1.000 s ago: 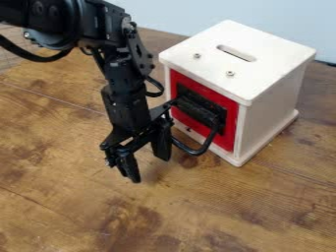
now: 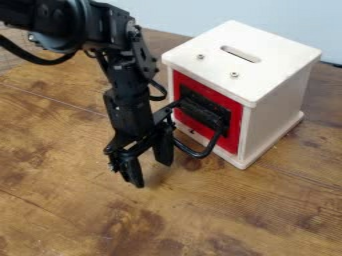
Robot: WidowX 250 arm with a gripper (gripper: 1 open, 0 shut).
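A white wooden box [image 2: 266, 78] with a slot and screws on its top stands at the right, its red front panel [image 2: 234, 140] holding a black fitting [image 2: 201, 108]. My black gripper [image 2: 147, 166] points down just left of the box, low over the wooden floor. It is open, its two fingers apart with nothing visible between them. A black handle loops out beside the gripper, in front of the red panel.
The wooden surface [image 2: 67, 200] is clear at the front and left. A pale wall [image 2: 307, 25] is behind the box.
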